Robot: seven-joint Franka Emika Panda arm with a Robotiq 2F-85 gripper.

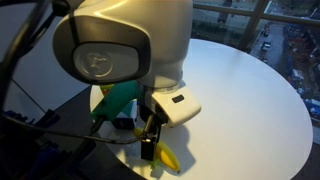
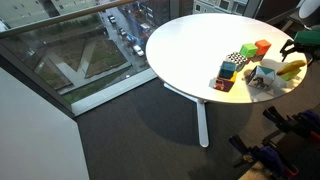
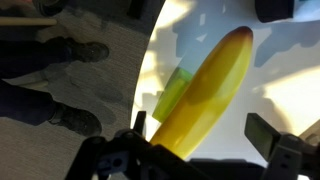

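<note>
A yellow banana-shaped object [image 3: 212, 88] runs diagonally through the wrist view, with a green piece [image 3: 172, 92] along its left side. My gripper is open, its two dark fingers set wide apart on either side of the yellow object in that view. Whether either finger touches it, I cannot tell. From exterior view 1, part of the yellow object [image 1: 168, 158] shows at the table's near edge, just right of the dark gripper [image 1: 151, 142]. At the far right of exterior view 2, the yellow object [image 2: 291, 71] lies below the dark gripper [image 2: 298, 46].
On the white round table [image 2: 190, 45] stand a blue block [image 2: 228, 70], a red block [image 2: 221, 85], a white-and-blue block [image 2: 262, 76], a green block, a black-and-white checkered block [image 2: 247, 50] and an orange-red block [image 2: 263, 46]. The table's far side is clear; its edge is close to the yellow object.
</note>
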